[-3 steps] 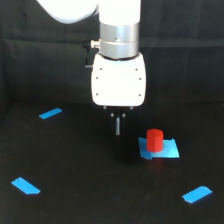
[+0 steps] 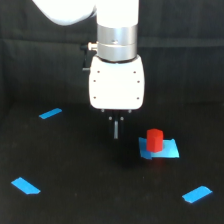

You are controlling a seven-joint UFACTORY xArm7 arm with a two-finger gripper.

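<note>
In the camera view a small red block (image 2: pixel 154 141) rests on a blue taped patch (image 2: pixel 170 150) right of centre. My gripper (image 2: pixel 116 133) hangs to the left of the block, apart from it, pointing down below its white hand (image 2: pixel 117 84). Its fingers look thin and dark against the black background, so how far apart they stand cannot be made out. No object shows at the fingertips.
Strips of blue tape lie on the black surface at the left back (image 2: pixel 50 113), the left front (image 2: pixel 26 186) and the right front (image 2: pixel 197 194). The surface between them is clear. A dark curtain (image 2: pixel 190 60) closes off the back.
My gripper has shifted slightly left and down in the picture. The red block and the tape have not moved.
</note>
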